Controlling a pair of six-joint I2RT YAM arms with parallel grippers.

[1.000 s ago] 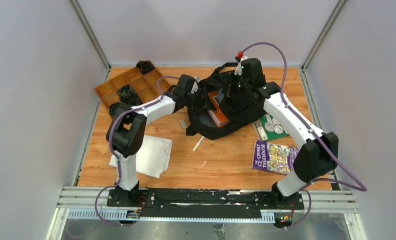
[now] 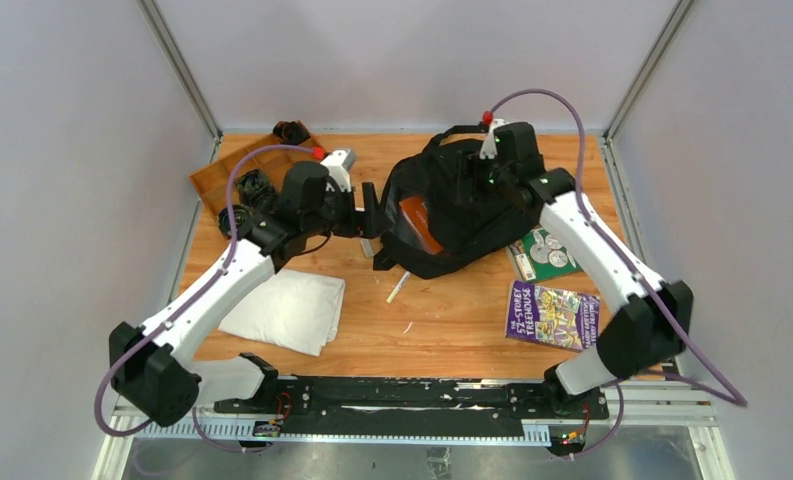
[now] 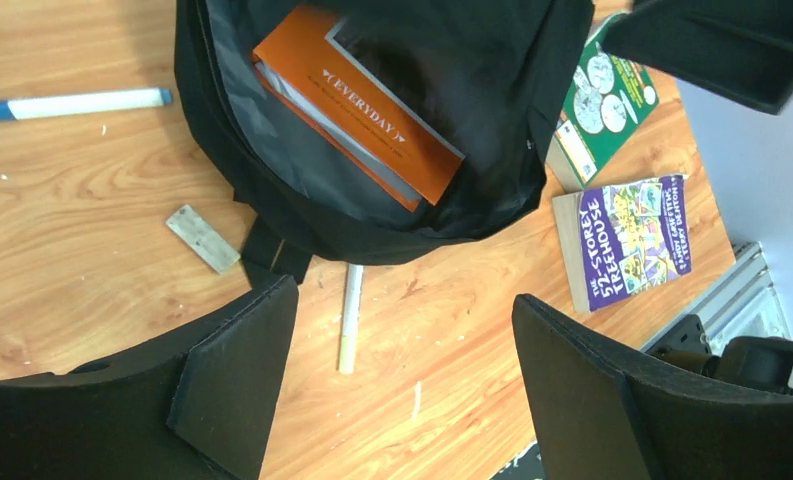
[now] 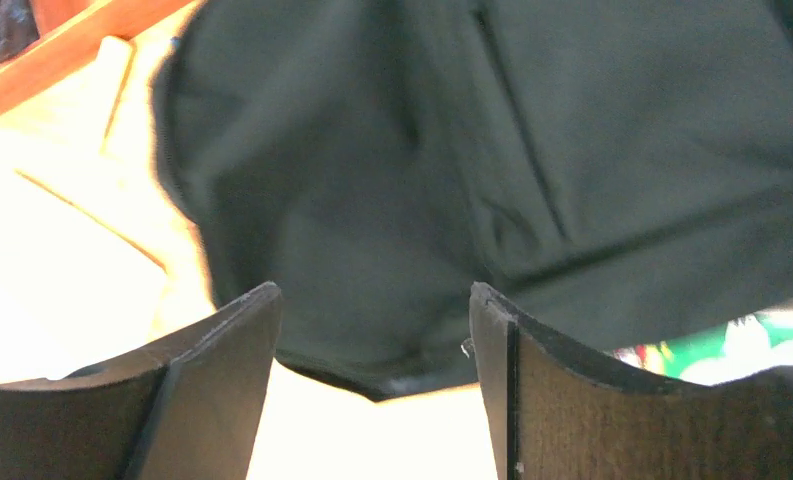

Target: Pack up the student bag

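Observation:
The black bag (image 2: 492,225) lies at the table's centre, its mouth spread towards the front left. Inside it rests an orange notebook (image 3: 372,110) lettered "EVERYDAY". My left gripper (image 2: 372,212) is above the table just left of the mouth; its fingers stand apart, empty. Over the bag's upper part hovers my right gripper (image 2: 469,178), open, with black cloth blurred below it in the right wrist view. Outside the bag, at the right, are a purple and yellow book (image 3: 627,240) and a green book (image 3: 602,105).
A white marker (image 3: 351,315) and a small grey eraser (image 3: 203,239) lie by the bag's near edge. A blue-capped marker (image 3: 77,104) is farther left. The wooden compartment tray (image 2: 212,185) stands back left; folded white cloth (image 2: 290,310) lies front left. The front middle is mostly clear.
My left gripper has drawn back leftwards out of the bag's mouth, and the notebook stays inside. The right arm has shifted slightly to the right.

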